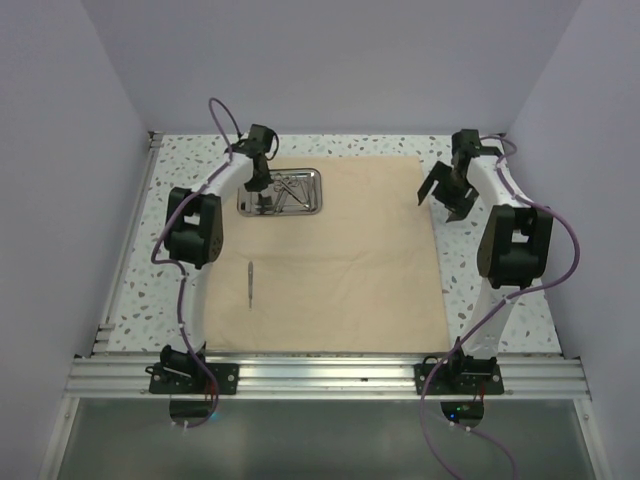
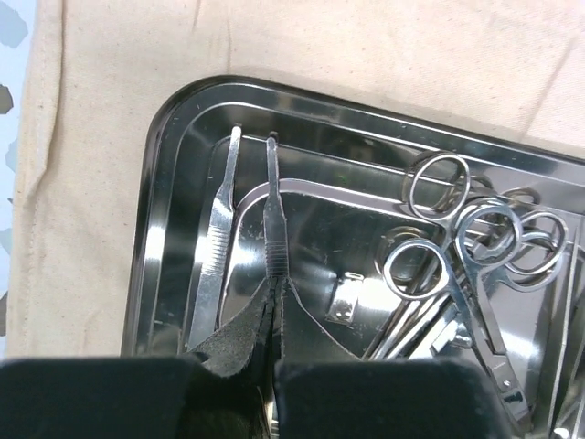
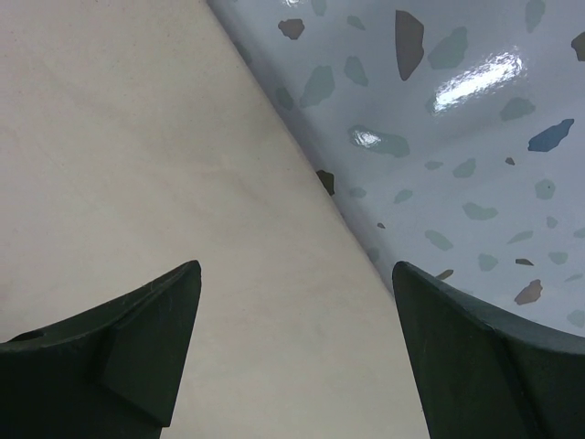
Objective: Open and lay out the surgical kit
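The steel tray (image 1: 310,205) sits at the back left of the cloth, holding several scissor-like instruments (image 2: 475,274) and two slim flat-handled tools. My left gripper is over the tray, shut, its tips at the right-hand slim tool (image 2: 274,210); whether that tool is between them is unclear. The other slim tool (image 2: 216,238) lies beside it. One slim metal instrument (image 1: 250,283) lies alone on the cloth at the left front. My right gripper is open above the cloth's right edge, nothing between its fingers.
The beige cloth (image 1: 340,290) is bare through its middle and right. Speckled table surface (image 3: 475,210) surrounds it. Walls stand at the back and both sides.
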